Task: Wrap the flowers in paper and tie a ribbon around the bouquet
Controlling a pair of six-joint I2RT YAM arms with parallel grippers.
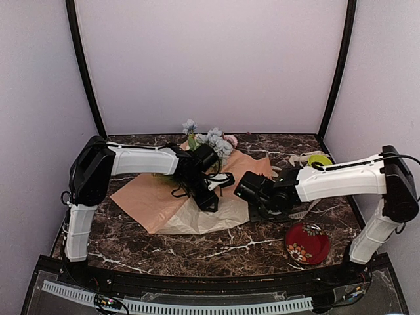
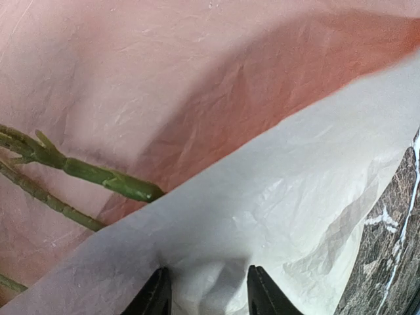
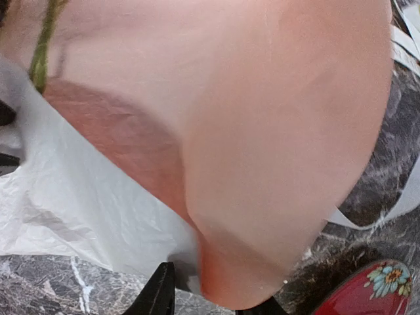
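Note:
A bouquet of fake flowers (image 1: 216,141), pale blue with some pink, lies at the back of the table on peach wrapping paper (image 1: 147,197). Green stems (image 2: 111,180) run under the white folded layer of the wrap (image 2: 262,197). Over that white layer, my left gripper is partly open, its fingers (image 2: 156,292) spread with no stem between them. Right of it, my right gripper stands partly open, with the curled peach paper edge (image 3: 243,279) passing between its fingers. Whether the pads touch the paper is unclear.
White ribbon (image 3: 394,203) lies loose at the right, near a yellow-green round object (image 1: 319,159). A red flower-patterned dish (image 1: 307,244) stands at the front right. The front strip of the marbled table (image 1: 177,254) is bare except for the red dish.

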